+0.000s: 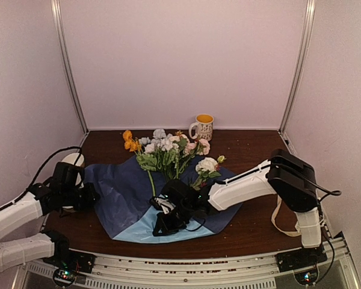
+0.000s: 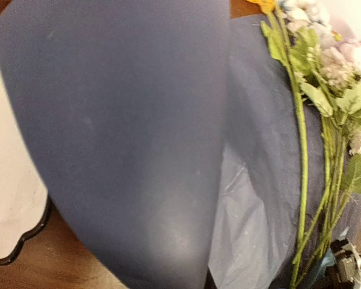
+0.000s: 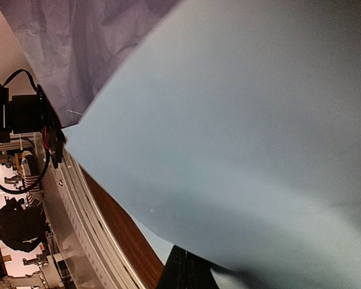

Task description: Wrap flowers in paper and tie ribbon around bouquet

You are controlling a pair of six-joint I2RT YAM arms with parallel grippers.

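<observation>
Flowers lie on a navy wrapping paper, stems toward the front. The paper's light-blue side shows where its front part is folded over. At the paper's left edge my left gripper is shut on the navy sheet, which rises and hides most of the fingers in the left wrist view. Low over the fold, my right gripper is shut, its dark fingers at the edge of the light-blue flap, which bulges before the camera. The lower stems are partly covered by the right arm.
A patterned mug stands behind the flowers. A white round object sits at the left, partly behind the left arm. A cream ribbon lies on the right, near the right arm. Bare wood shows at the back right.
</observation>
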